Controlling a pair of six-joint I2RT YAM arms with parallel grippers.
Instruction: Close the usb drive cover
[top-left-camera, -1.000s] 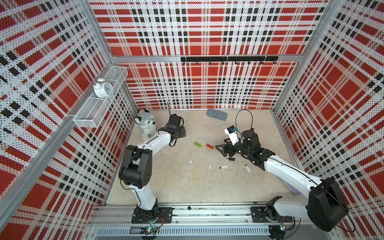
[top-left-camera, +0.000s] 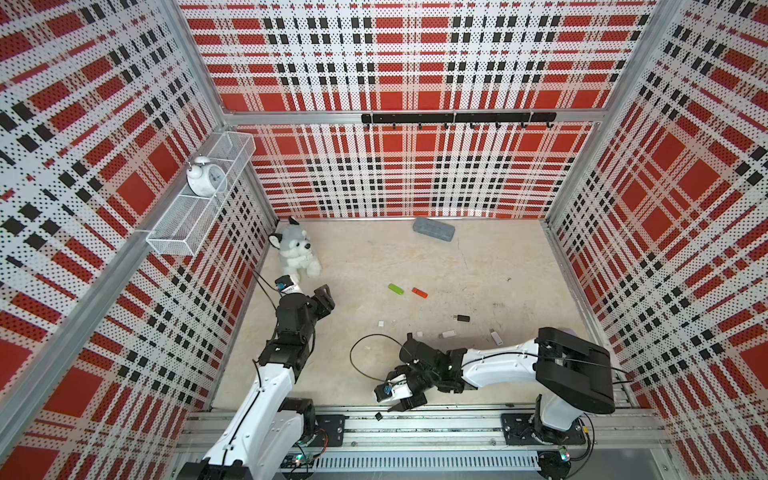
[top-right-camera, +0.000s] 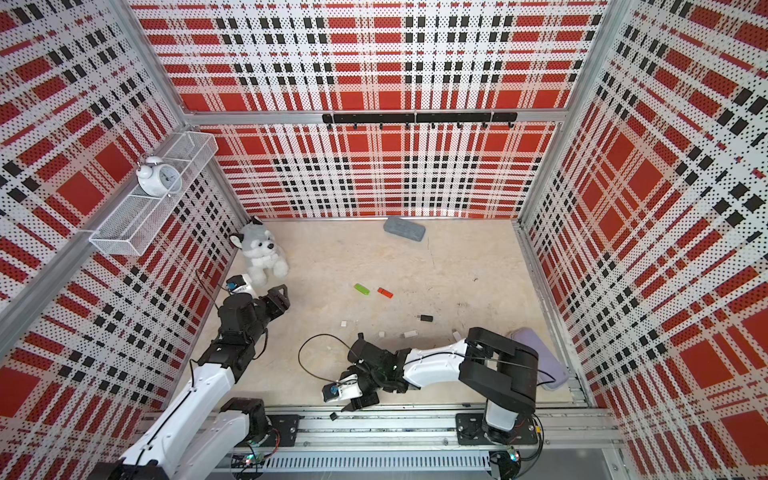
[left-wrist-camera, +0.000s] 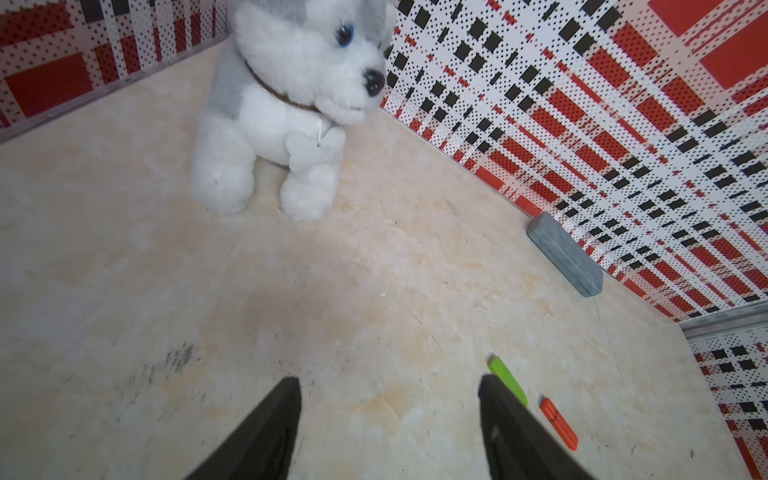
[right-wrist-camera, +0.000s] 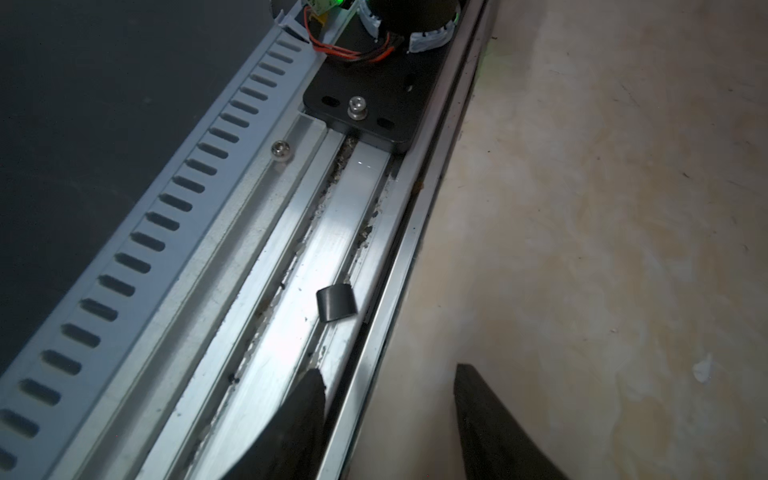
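A green stick (top-left-camera: 395, 289) and a red stick (top-left-camera: 420, 293), both looking like usb drives, lie mid-table in the top left view. Nearer the front are a black drive (top-left-camera: 462, 318), a white one (top-left-camera: 448, 333) and another white one (top-left-camera: 496, 337). A small black cap-like piece (right-wrist-camera: 336, 302) rests on the metal rail. My left gripper is part open and empty, in front of the plush dog and left of the sticks. My right gripper, also open and empty, hangs above the table's front edge beside the black piece.
A plush dog (top-left-camera: 296, 249) sits at the back left, and a grey case (top-left-camera: 433, 229) lies by the back wall. Small white pieces, one (top-left-camera: 381, 324) near mid-table, lie loose. A purple object (top-right-camera: 537, 358) is at the right. The back right is clear.
My left arm has drawn back to the left and forward. My right arm has swung from over the drives to the front edge and left. The loose drives appear unmoved.
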